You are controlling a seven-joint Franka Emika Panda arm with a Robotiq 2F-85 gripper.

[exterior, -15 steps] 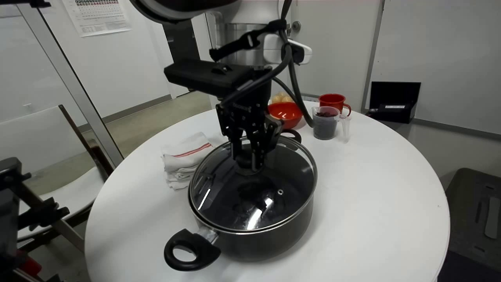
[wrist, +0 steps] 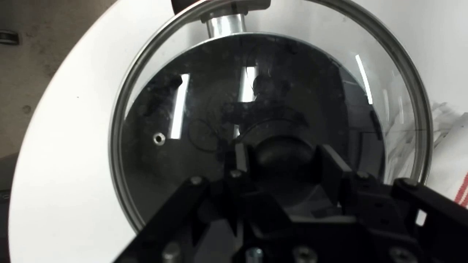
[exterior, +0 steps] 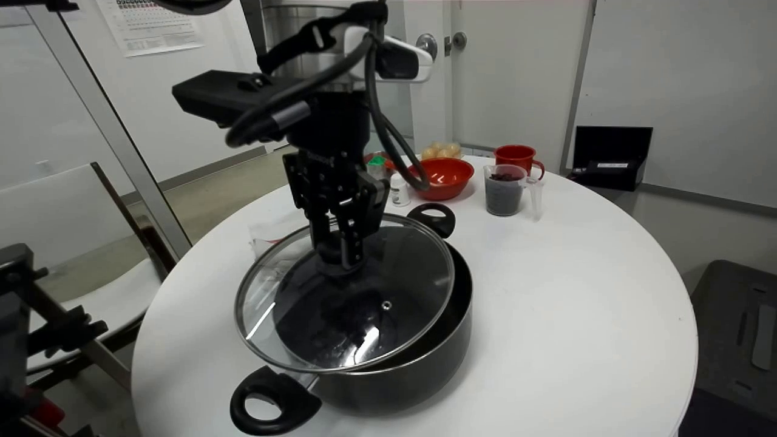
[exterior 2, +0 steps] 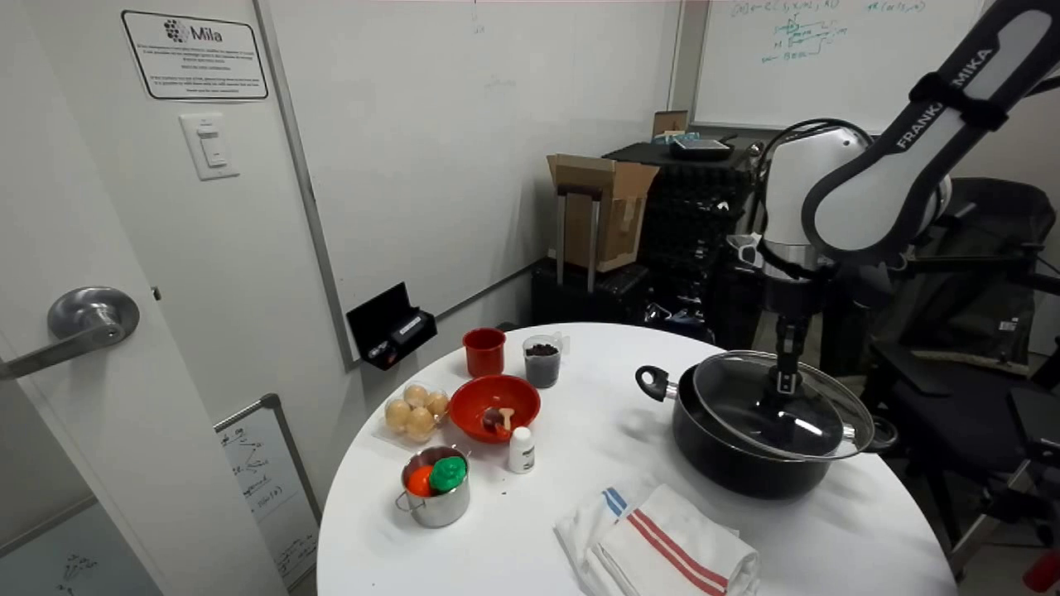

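My gripper [exterior: 336, 255] is shut on the black knob [wrist: 285, 160] of a glass lid [exterior: 408, 273] with a metal rim. In exterior view 1 the lid sits off-centre over the black pot [exterior: 437, 364], shifted to the left, so a crescent of the pot's dark inside shows at its right. Exterior view 2 has the lid overhanging the pot [exterior 2: 745, 477] on the right side. The pot stands on the white table, one loop handle [exterior: 277, 400] toward the camera. Whether the lid's underside touches the pot's rim I cannot tell.
A folded striped towel [exterior 2: 676, 546] lies close to the pot. Farther off stand a steel pot [exterior 2: 438, 505] with toy vegetables, a white bottle [exterior 2: 522, 450], a red bowl [exterior 2: 527, 402], a red mug [exterior 2: 484, 352] and a measuring cup [exterior 2: 542, 366]. The table's right side [exterior: 583, 313] is clear.
In exterior view 1 my gripper and the lid have moved left, from squarely covering the pot to partly off it. The pot has shifted slightly left and nearer. The towel is now mostly hidden.
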